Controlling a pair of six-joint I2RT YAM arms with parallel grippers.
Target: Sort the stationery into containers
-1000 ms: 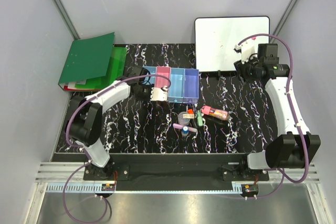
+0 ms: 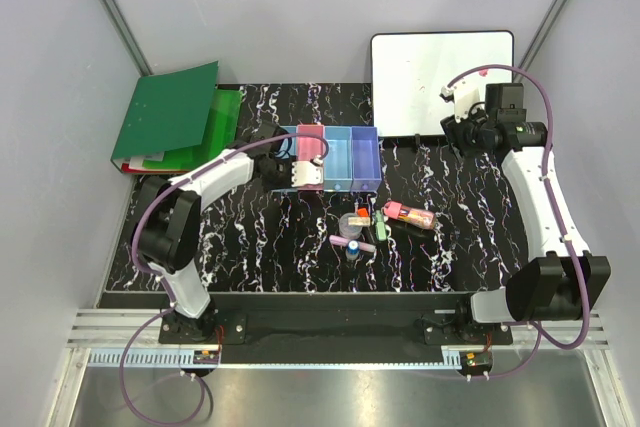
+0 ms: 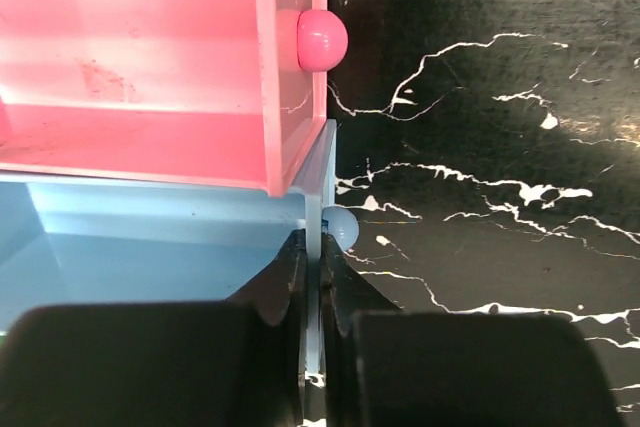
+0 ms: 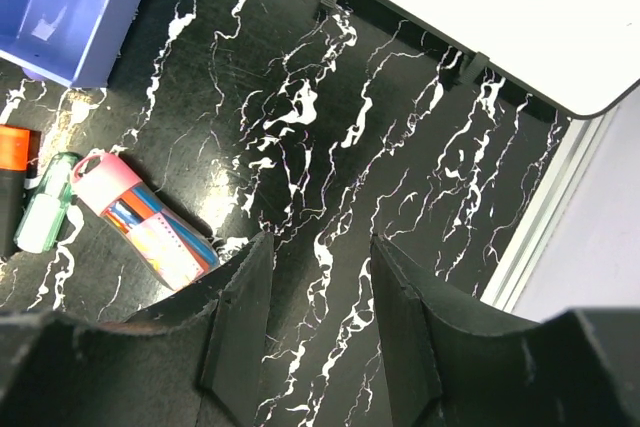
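A row of open bins stands near the back: a light blue one partly hidden by my left arm, a pink bin (image 2: 311,133), another light blue bin (image 2: 338,159) and a violet-blue bin (image 2: 366,159). My left gripper is shut on the thin end wall of the left light blue bin (image 3: 170,257), beside its small knob. In front of the bins lie a pink pencil pouch (image 4: 145,222), a green item (image 4: 48,202), an orange-and-black item (image 4: 12,162), a purple stick (image 2: 366,246) and a blue-topped bottle (image 2: 352,250). My right gripper is part open and empty above bare table.
A whiteboard (image 2: 440,82) stands at the back right, its foot clips on the table. Green folders (image 2: 165,122) lean at the left behind my left arm. Dark marbled table is clear at the front left and right.
The bins shifted slightly back toward the rear with my left gripper. My right gripper moved only slightly; the stationery stayed put.
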